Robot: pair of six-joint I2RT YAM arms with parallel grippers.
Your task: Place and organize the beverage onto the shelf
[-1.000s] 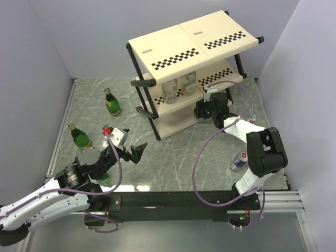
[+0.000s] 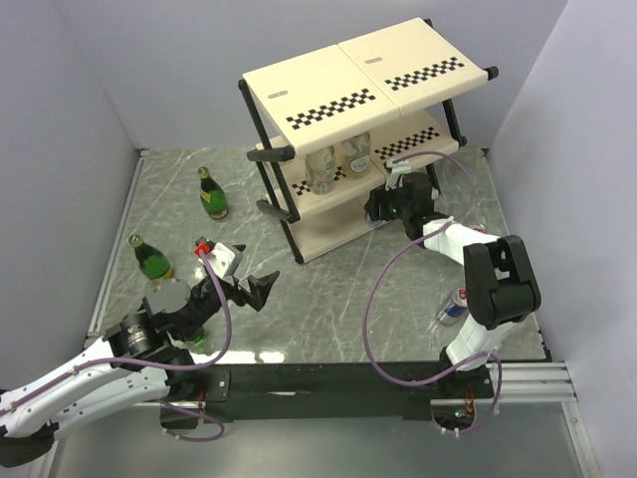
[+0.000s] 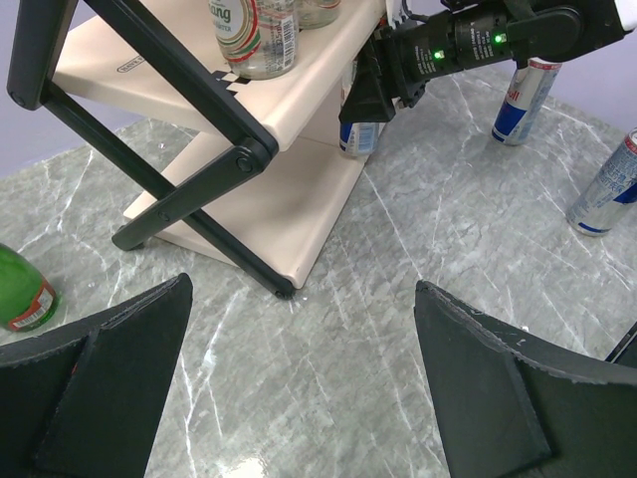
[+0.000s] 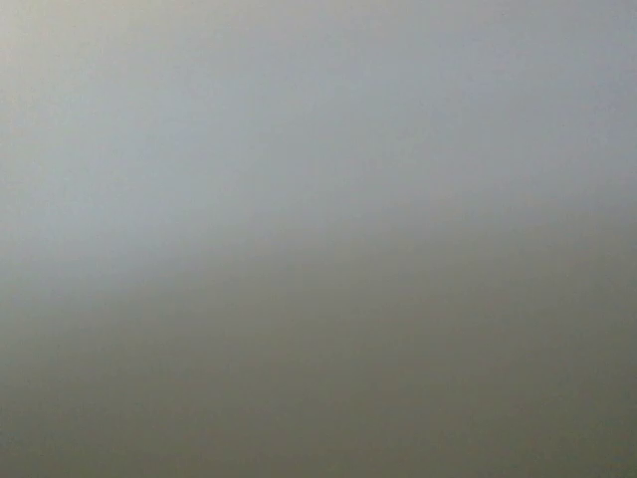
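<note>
At the front edge of the shelf's (image 2: 323, 234) bottom level, my right gripper (image 2: 374, 207) is shut on a blue-and-silver can (image 3: 359, 137). In the left wrist view the can stands about upright at the board's edge, its upper part hidden by the fingers. Whether its base rests on the board I cannot tell. The right wrist view is only a grey blur. My left gripper (image 2: 261, 289) is open and empty above the table, left of centre. Two clear glass bottles (image 3: 254, 36) stand on the middle level.
Green bottles (image 2: 213, 195) (image 2: 150, 259) stand on the left of the table, and another is partly under the left arm. Silver-blue cans (image 2: 453, 307) (image 3: 526, 100) are at the right. The table's centre is bare. Black slanted shelf legs (image 3: 214, 224) border the shelf's left side.
My right gripper has shifted very slightly left, toward the shelf, with the can. The left arm and the other drinks have stayed put.
</note>
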